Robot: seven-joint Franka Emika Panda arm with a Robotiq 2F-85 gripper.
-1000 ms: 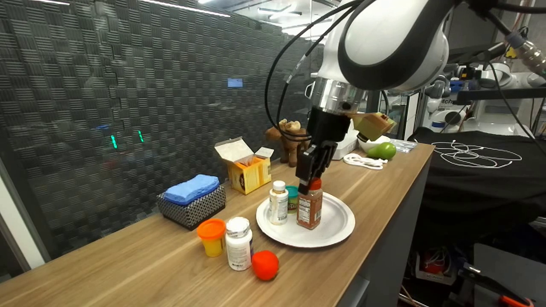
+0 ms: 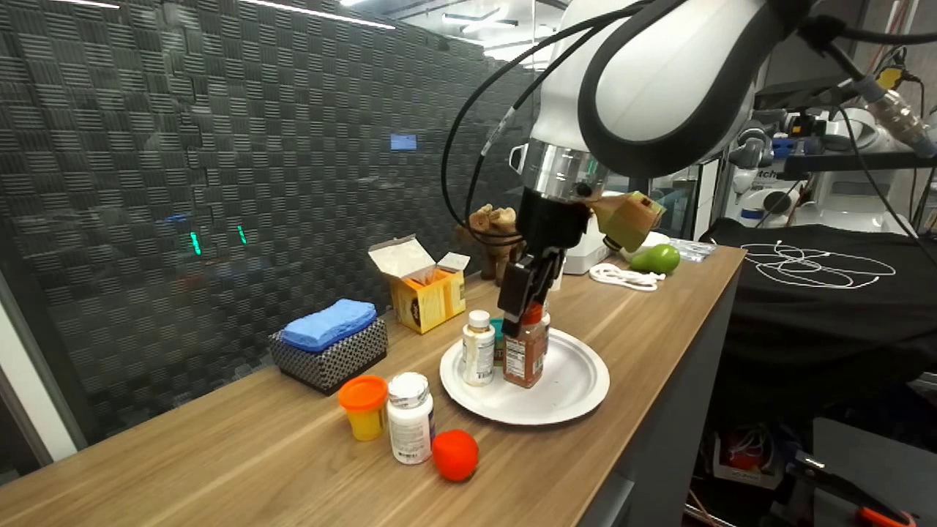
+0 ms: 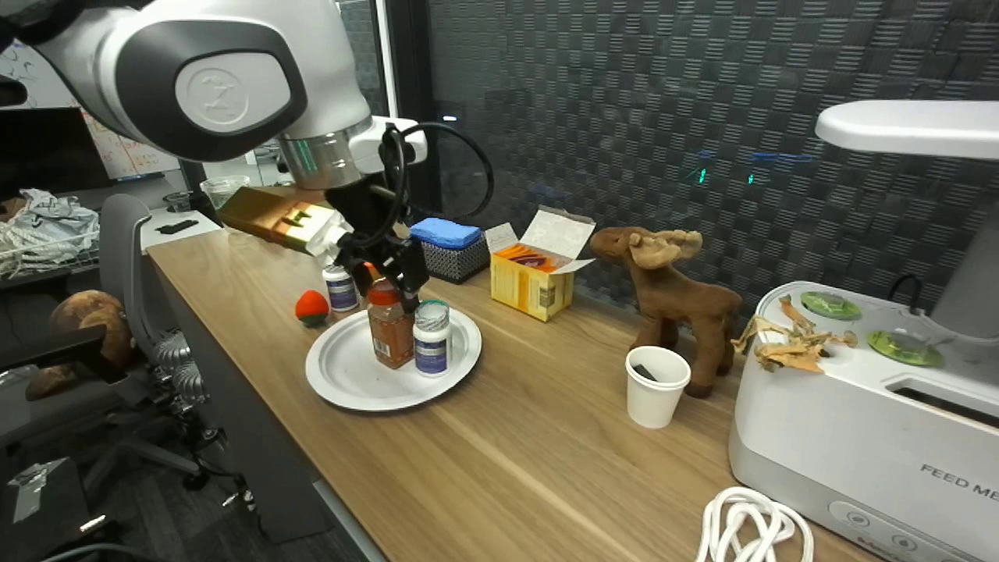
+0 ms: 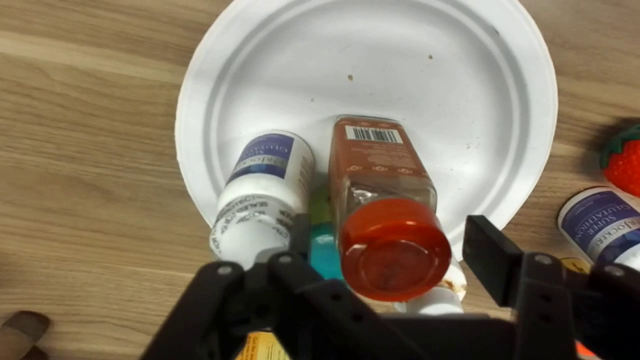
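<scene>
A spice bottle with an orange-red cap (image 4: pixel 393 252) stands on the white plate (image 2: pixel 571 395). My gripper is around that cap, its fingers apart. A gap shows between the cap and the left-hand finger in the wrist view; the right-hand one lies close beside it. Also on the plate, a white bottle with a blue label (image 3: pixel 431 342) stands next to the spice bottle, and another white bottle (image 2: pixel 478 351) is on the far side. A teal-lidded tub (image 4: pixel 324 246) sits between them, mostly hidden.
Beside the plate are an orange-lidded tub (image 2: pixel 364 408), a white supplement bottle (image 2: pixel 410 421) and a red toy strawberry (image 2: pixel 454 455). Behind stand an open yellow box (image 2: pixel 430 298) and a patterned box with blue cloth (image 2: pixel 329 326). A paper cup (image 3: pixel 653 393) is apart from these.
In exterior view 1 my gripper has moved a little left and lower over the cap. The spice bottle has shifted slightly left and back, towards the teal-lidded tub.
</scene>
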